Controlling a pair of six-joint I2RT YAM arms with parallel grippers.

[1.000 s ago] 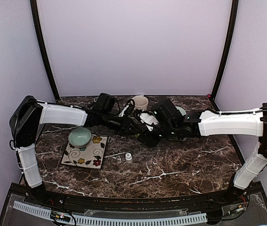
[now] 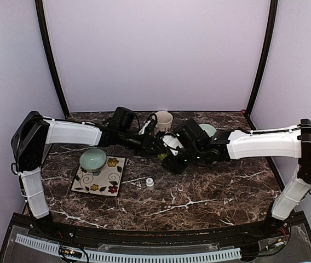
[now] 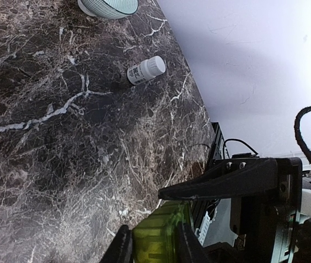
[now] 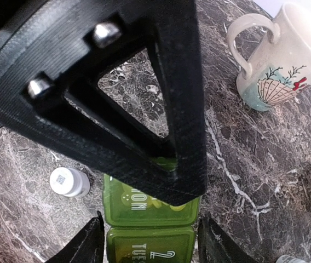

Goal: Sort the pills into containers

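A green pill organizer [image 4: 151, 204], with day labels on its lids, is held up between my two grippers at the centre of the top view. My left gripper [image 2: 154, 147] is at it from the left, my right gripper [image 2: 173, 159] from the right; their fingers overlap the organizer and each other, so their grip is hard to tell. A white pill bottle [image 3: 145, 70] stands upright on the marble table. Another small white bottle [image 4: 69, 182] stands upright below the grippers.
A mug [image 4: 276, 66] stands at the back middle. A floral mat [image 2: 111, 181] with a teal bowl [image 2: 93, 159] is at the left. Another bowl [image 3: 107, 6] is at the back right. The front table is clear.
The right gripper and arm have shifted slightly toward the viewer and left, and a little more of the green organizer shows. The left arm has barely moved.
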